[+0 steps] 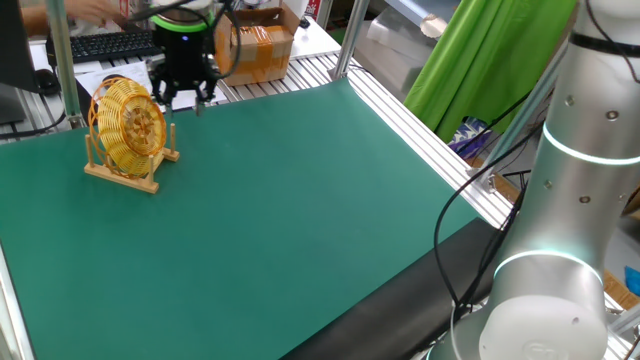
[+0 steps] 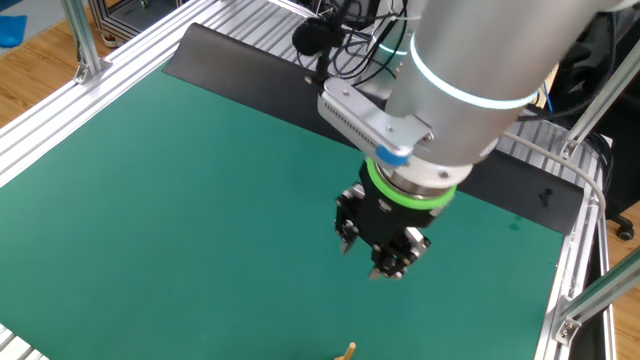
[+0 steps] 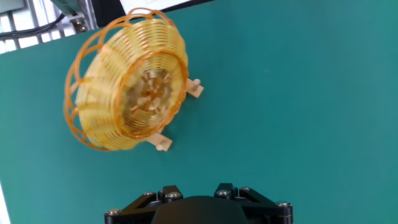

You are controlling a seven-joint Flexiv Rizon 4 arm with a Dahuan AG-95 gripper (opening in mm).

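A yellow wicker basket [image 1: 132, 128] with an orange looped rim stands on its edge in a pale wooden rack [image 1: 125, 178] at the far left of the green table. In the wrist view the same basket [image 3: 134, 90], a little blurred, turns its round base towards the camera, and two ends of the rack [image 3: 160, 142] stick out from under it. My gripper [image 1: 184, 109] hangs above the table's far side, to the right of the basket and apart from it. Its two fingers stand apart with nothing between them, as exterior view 2 also shows for the gripper [image 2: 362, 261].
Behind the far table edge are a cardboard box [image 1: 255, 50], a keyboard [image 1: 100, 47] and a person's hand [image 1: 92, 10]. Metal posts [image 1: 350, 40] rise at the table's corners. The green tabletop [image 1: 270, 220] is otherwise bare.
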